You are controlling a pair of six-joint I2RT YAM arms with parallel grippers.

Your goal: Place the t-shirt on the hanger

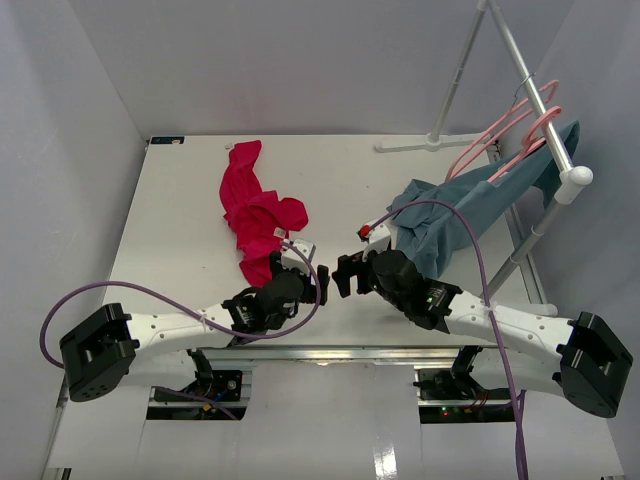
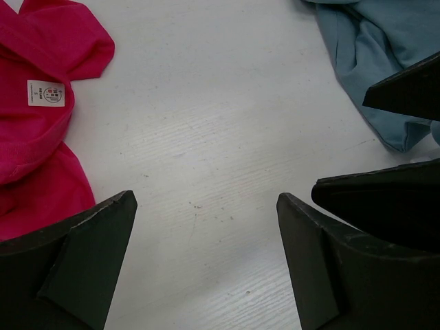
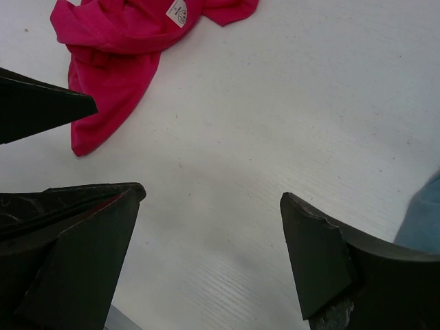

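Note:
A crumpled red T-shirt (image 1: 262, 215) lies on the left half of the white table, its label visible in the left wrist view (image 2: 34, 124). Teal cloth (image 1: 440, 230) drapes from pink hangers (image 1: 535, 135) on the rack at right down onto the table. My left gripper stands open over bare table just right of the red shirt, with nothing between its fingers. My right gripper is also open above bare table, between the red shirt and the teal cloth, close beside the left one.
A white tube rack (image 1: 455, 80) stands at the right side with a rail along the table. The back middle and left edge of the table (image 1: 170, 200) are clear. Purple cables arch over both arms.

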